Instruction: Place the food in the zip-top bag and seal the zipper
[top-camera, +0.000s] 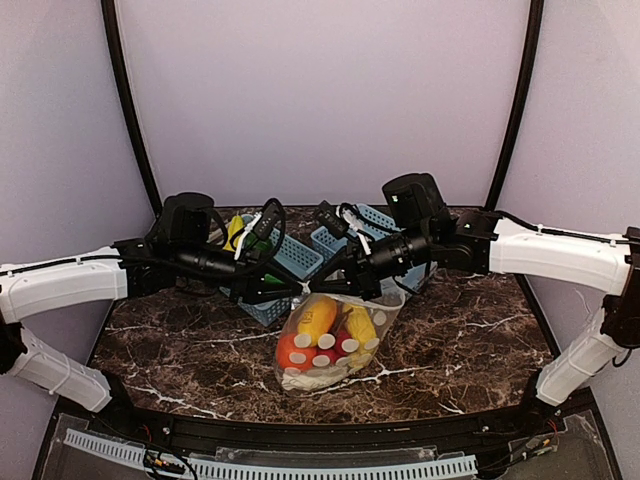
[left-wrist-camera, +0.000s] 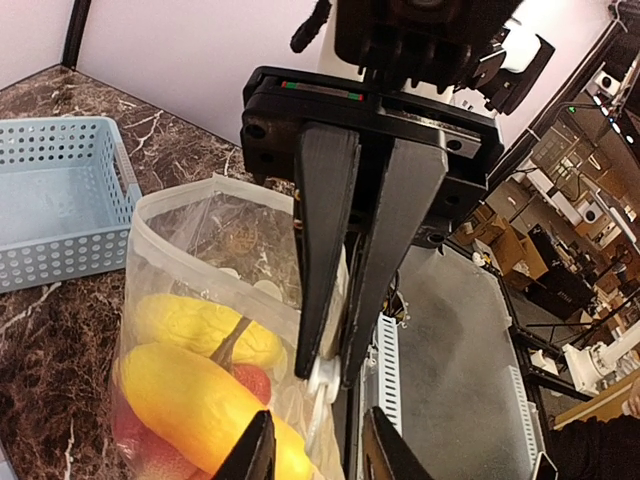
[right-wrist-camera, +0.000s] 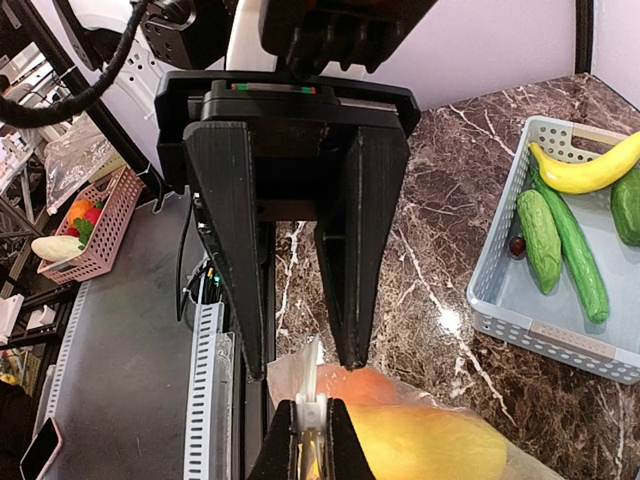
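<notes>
The clear zip bag (top-camera: 340, 350) stands at the front middle, holding yellow and red food, including a long yellow piece (left-wrist-camera: 190, 405). My right gripper is shut on the white zipper end (left-wrist-camera: 323, 375) at the bag's top. My left gripper faces it from the other side, its fingers parted around the strip just below the right one's grip, not closed on it. In the right wrist view the left fingers stand apart just above that strip. In the top view both grippers meet over the bag's upper left corner.
Blue baskets stand behind the bag; one (right-wrist-camera: 485, 310) holds a banana (right-wrist-camera: 585, 170), cucumbers and other produce. The front table edge (top-camera: 230, 430) is close below the bag. Bare marble (top-camera: 470, 350) lies to either side.
</notes>
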